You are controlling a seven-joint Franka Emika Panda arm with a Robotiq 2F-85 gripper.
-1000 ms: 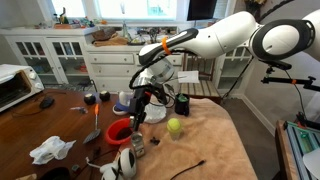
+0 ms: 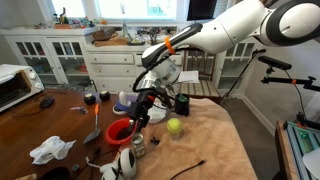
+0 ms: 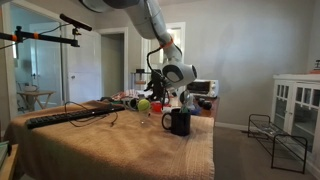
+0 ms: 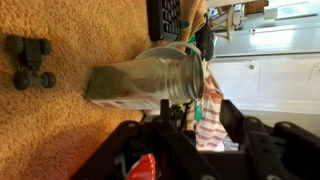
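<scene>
My gripper points down over the table, just above a clear glass jar. From the wrist the clear jar lies ahead of my fingers, its rim toward the gap between them. Those fingers stand apart with nothing clearly held, so the fingers are partly open. Close by is a red bowl; a bit of the red bowl also shows low in the wrist view. In the second exterior view, the arm hides much of the area around the gripper.
A yellow-green ball and a black mug stand to the right of the gripper. White cloth lies at the left on the dark tabletop. A black keyboard rests on the brown cover, whose right part is mostly clear.
The arm has shifted slightly to the right and down over the last second. Objects on the table look unmoved.
</scene>
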